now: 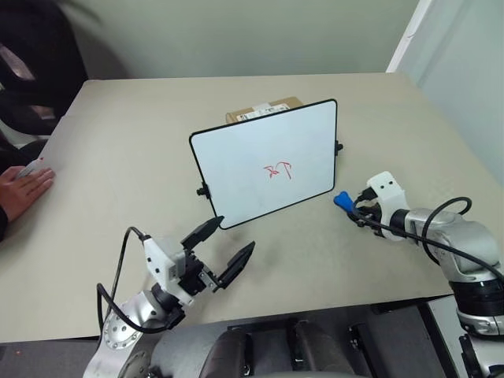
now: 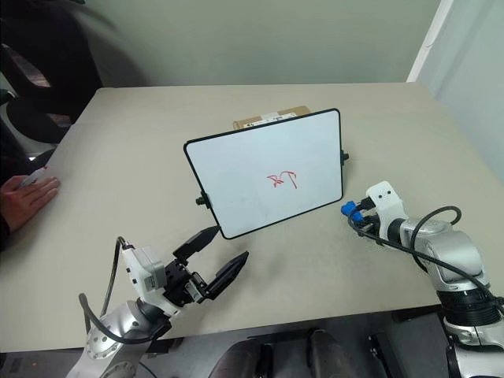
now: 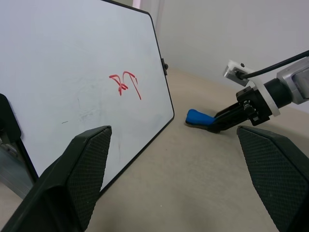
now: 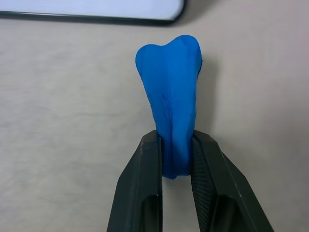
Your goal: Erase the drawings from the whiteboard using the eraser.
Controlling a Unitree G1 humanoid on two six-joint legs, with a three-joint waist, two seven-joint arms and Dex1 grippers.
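The whiteboard (image 1: 260, 150) stands tilted on the table, its white face bearing a small red drawing (image 1: 278, 169) right of the middle. In the left wrist view the red marks (image 3: 124, 84) look like a few short strokes. Right of the board's lower corner is the blue bone-shaped eraser (image 4: 170, 82), low over the table; whether it still touches the surface I cannot tell. My right gripper is shut on the eraser's near half, squeezing it between both fingers. My left gripper (image 1: 233, 242) stands open and empty in front of the board's lower left corner.
A cardboard box (image 1: 264, 109) sits behind the whiteboard. At the table's left edge rests a person's hand (image 1: 27, 191) with a pen-like object. Bare table (image 1: 315, 260) lies in front of the board, between the two arms.
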